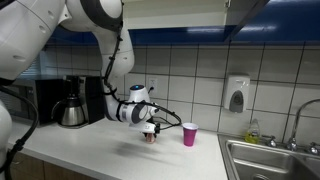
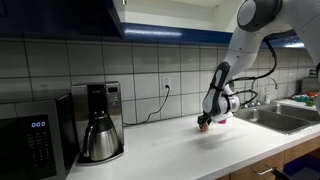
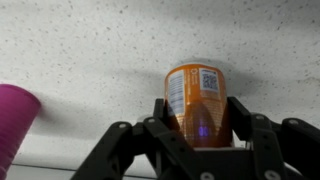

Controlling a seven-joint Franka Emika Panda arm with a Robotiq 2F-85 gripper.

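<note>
An orange container (image 3: 198,92) with a white label and a printed square code sits between the dark fingers of my gripper in the wrist view. The fingers are shut on its sides. Seen from exterior view 1, the gripper (image 1: 151,131) points down, low over the white counter (image 1: 100,150), and the orange container (image 1: 151,139) shows beneath it. Whether its base touches the counter cannot be told. A magenta cup (image 1: 189,135) stands upright to the right, apart from the gripper; its side also shows at the left of the wrist view.
Farther right are the sink (image 1: 262,160), a soap bottle (image 1: 254,132) and a wall dispenser (image 1: 236,93). A coffee maker (image 2: 98,122) and a microwave (image 2: 38,138) stand at the other end. Much of the counter's middle and front is bare.
</note>
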